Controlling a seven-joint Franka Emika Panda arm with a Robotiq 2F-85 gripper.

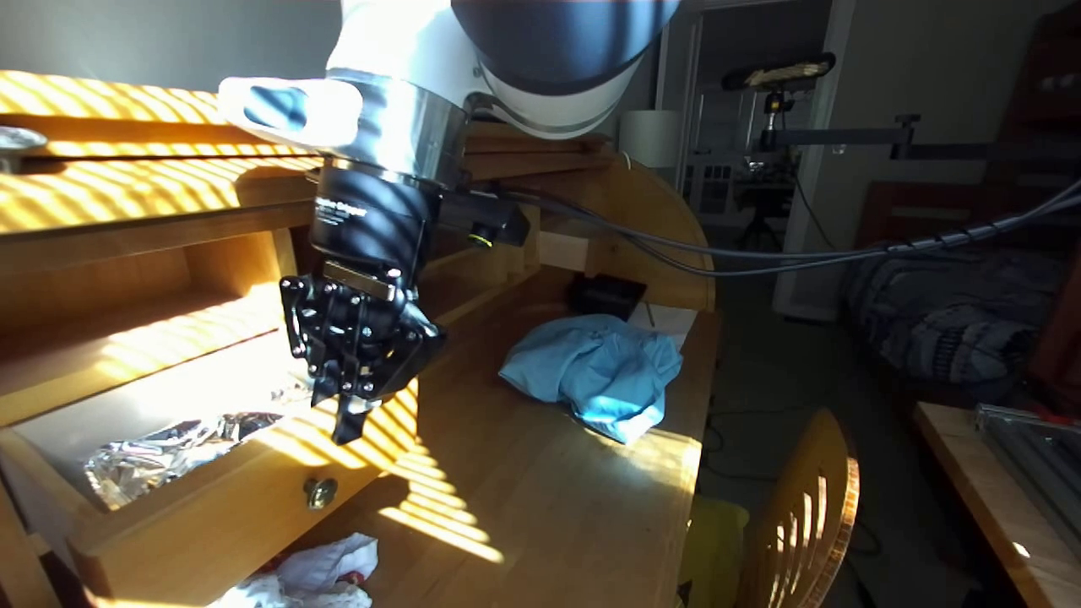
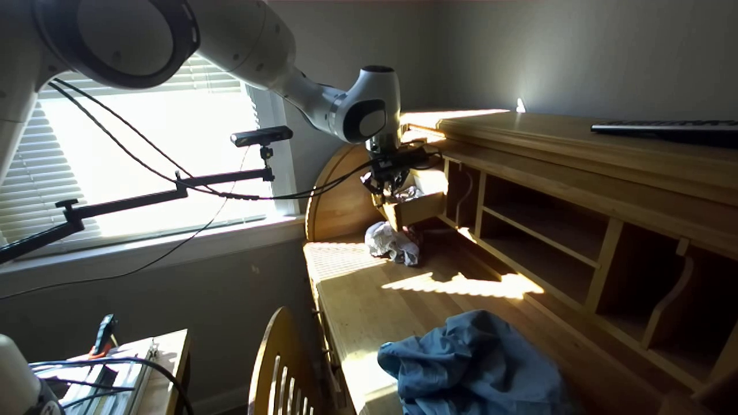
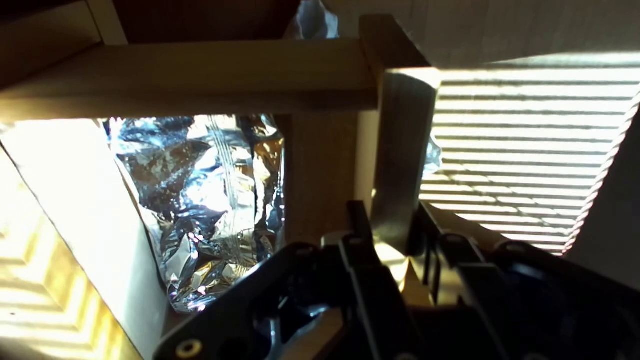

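The wooden drawer [image 1: 218, 517] of the desk stands pulled out, with a round metal knob [image 1: 321, 493] on its front. My gripper [image 1: 340, 414] points down at the top edge of the drawer front. In the wrist view the gripper is shut on the drawer front [image 3: 403, 144], one finger on each side of that panel. A crumpled silver foil bag [image 3: 204, 198] lies inside the drawer. From the far side, the gripper [image 2: 387, 188] and drawer [image 2: 423, 207] look small and partly cover each other.
Below the drawer a crumpled white wrapper [image 1: 322, 572] rests on the desktop. A blue cloth [image 1: 598, 370] lies farther along, near a dark object [image 1: 605, 295]. Open shelves [image 2: 539, 242] line the desk's back. A wooden chair [image 1: 816, 507] stands at the front edge; the desktop between is clear.
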